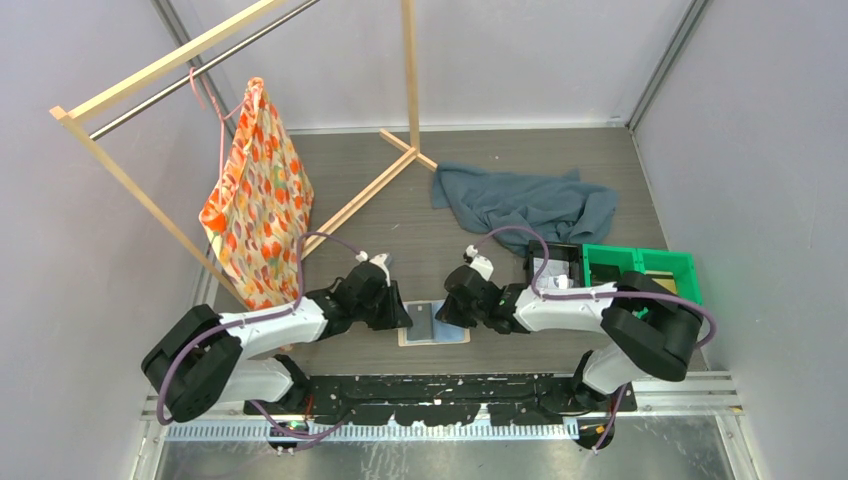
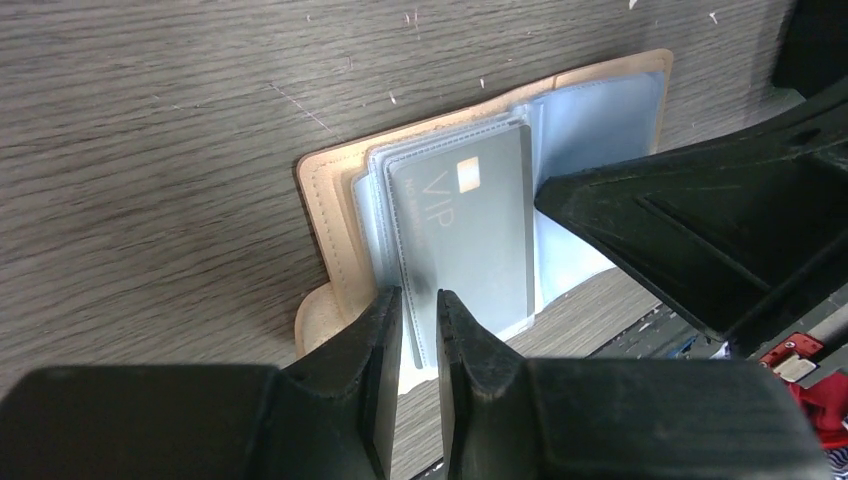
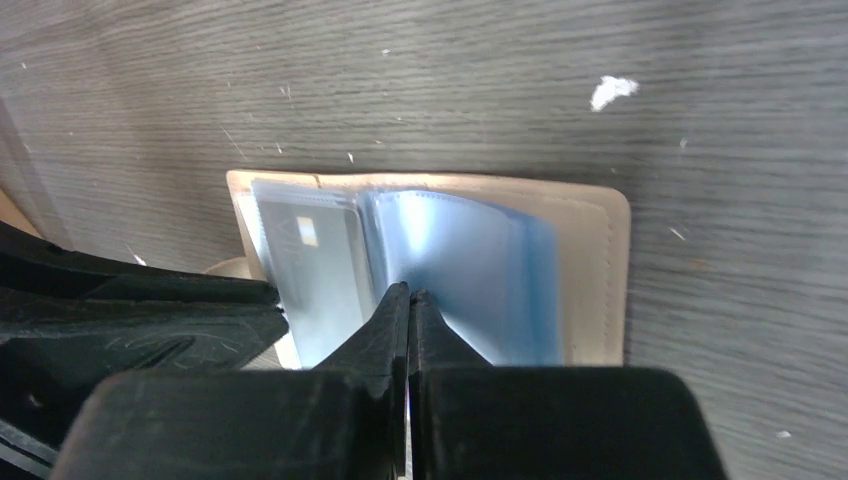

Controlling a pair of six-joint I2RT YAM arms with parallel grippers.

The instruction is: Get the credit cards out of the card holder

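Note:
The card holder (image 1: 433,338) lies flat between my two grippers. In the left wrist view, a grey card marked VIP (image 2: 465,240) sits in its clear sleeve, beside blue sleeves (image 2: 590,120) on a beige backing. My left gripper has its fingertips at that card's left edge, slightly apart; whether anything is between them is unclear. My right gripper is shut, its tips over the blue sleeve, nothing visible between them. The left gripper's body shows at left in the right wrist view.
A teal cloth (image 1: 520,200) lies behind. Green bins (image 1: 680,265) and a black box stand right. A wooden rack (image 1: 360,200) with hanging flowered fabric (image 1: 255,200) is at left. Open floor lies behind the holder.

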